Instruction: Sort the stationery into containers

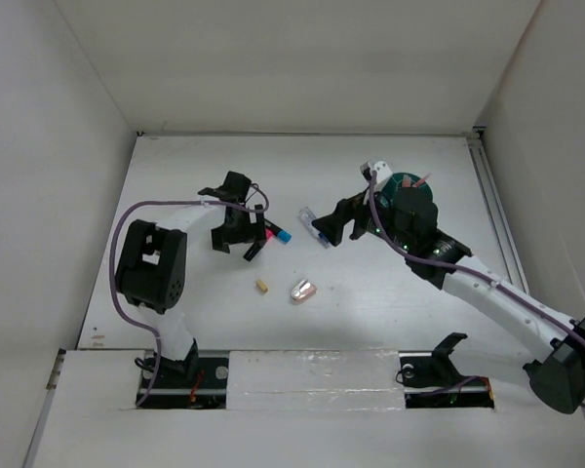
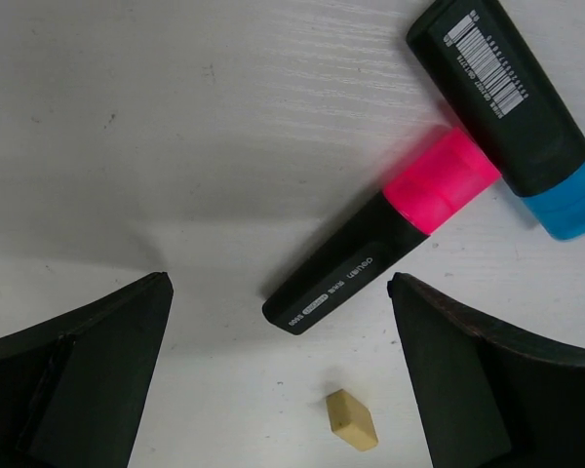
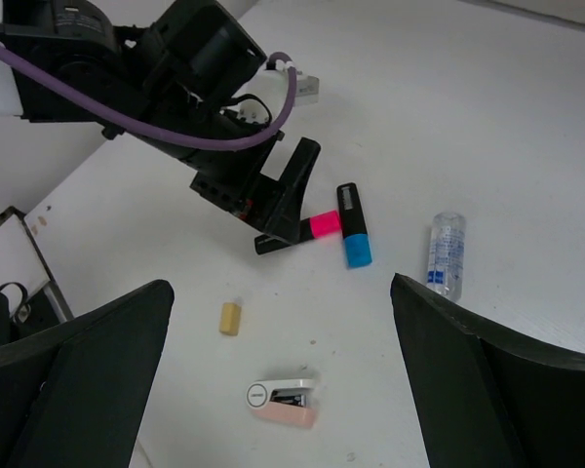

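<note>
A black highlighter with a pink cap lies diagonally on the table. My left gripper hovers over it, open and holding nothing. Against its pink end rests a black highlighter with a blue cap. To the right of these two lies a clear tube with blue inside. A pink-and-white stapler and a small tan block are nearer the front. My right gripper stands open and empty, just right of the tube in the top view. Behind the right arm, a green round container is partly hidden.
Pinkish sticks show at the green container. White walls enclose the table on the left, back and right. Bare table surrounds the stapler and fills the back left.
</note>
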